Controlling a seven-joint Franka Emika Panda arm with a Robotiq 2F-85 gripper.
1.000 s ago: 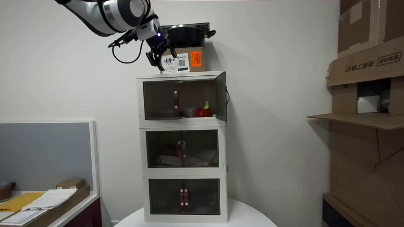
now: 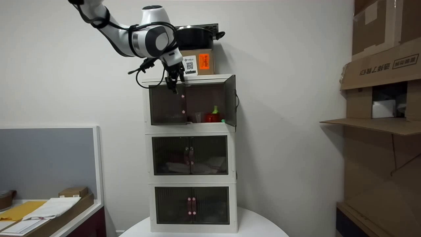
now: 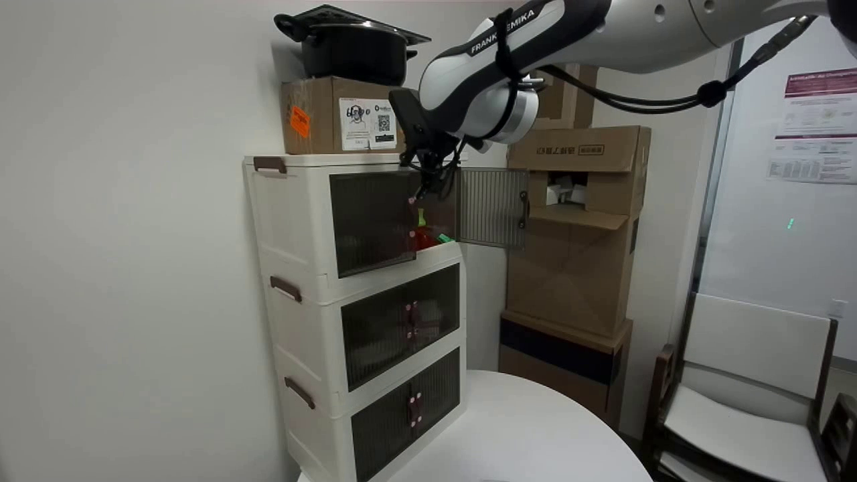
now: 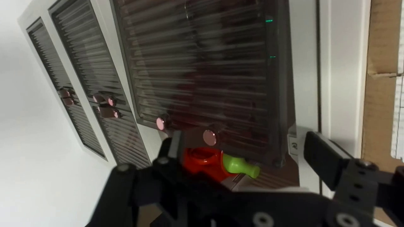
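My gripper [image 2: 178,85] is open in front of the top compartment of the white cabinet [image 2: 189,179]. In the wrist view its fingers [image 4: 322,160] stand wide apart, and nothing is held between them. The compartment's left door [image 4: 200,72] looks shut or nearly so, with a brown handle [image 4: 195,138] along its edge, seen between the fingers. Its right door [image 2: 230,100] is swung outward. Inside sits a red object [image 2: 211,118] with a green stem-like top [image 4: 238,165]; the gripper partly hides it in the wrist view.
On the cabinet stand a cardboard box [image 3: 313,116] and a black pot [image 3: 353,55]. Both lower compartments have their doors shut. Stacked cartons [image 3: 562,273] rise to the right, and the white round table [image 3: 530,434] has bare space before the cabinet.
My arm has moved down and to the right in exterior view 1, bringing the gripper from beside the cardboard box to the top compartment's left door. The doors look unchanged.
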